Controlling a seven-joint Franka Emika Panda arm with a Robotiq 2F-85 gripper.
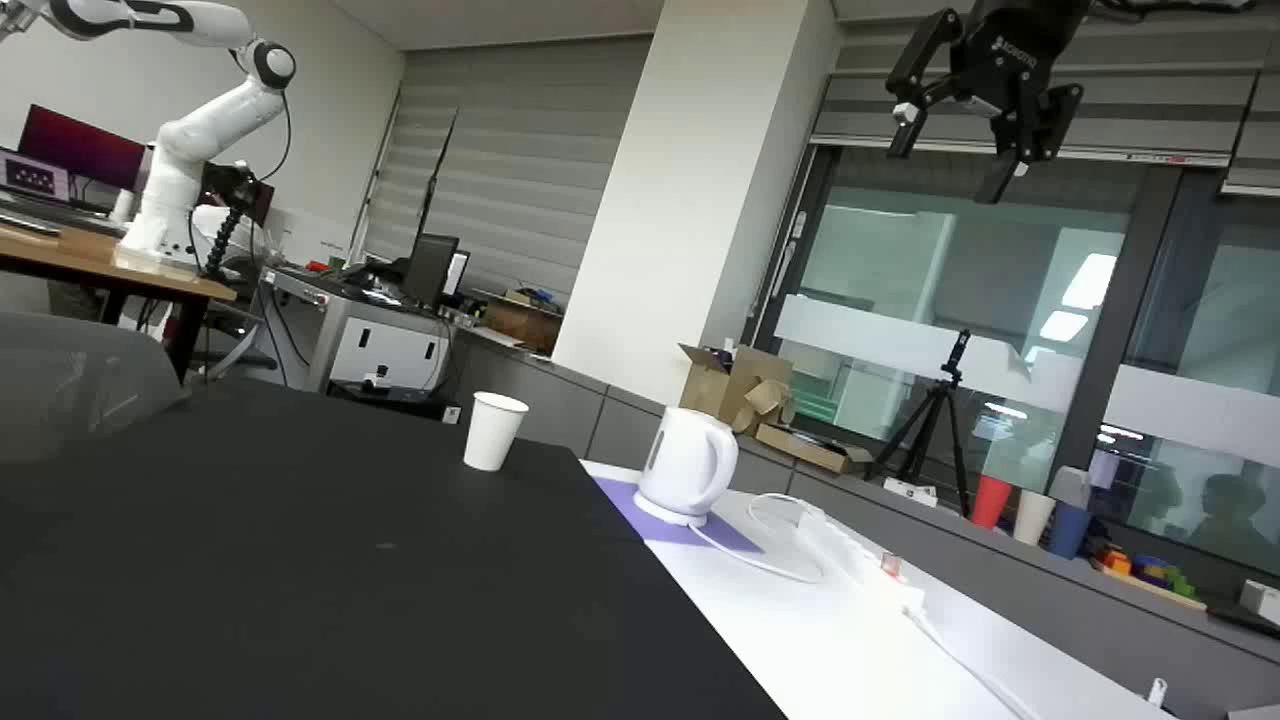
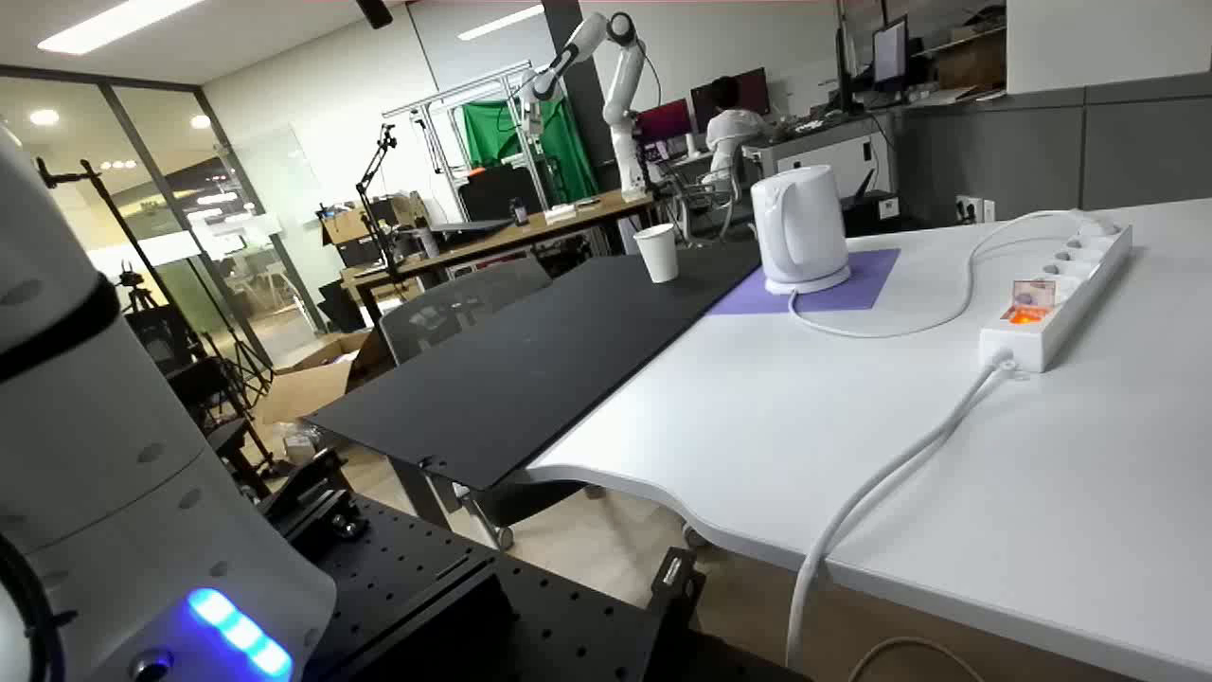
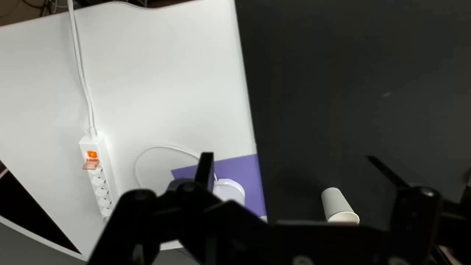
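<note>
High above the table, my gripper hangs open with nothing between its fingers. In the wrist view the gripper has its fingers spread wide over the tabletop. A white paper cup stands upright on the black surface, near its far end. Beside it, a white electric kettle rests on a purple sheet on the white table. From above, the cup shows between the fingers, well below them, and the kettle is partly hidden by a dark finger.
A white power strip with a lit orange switch lies on the white table, its cable running over the front edge. The kettle's cord reaches toward the strip. Much of the black surface is bare. Several coloured cups stand by the window.
</note>
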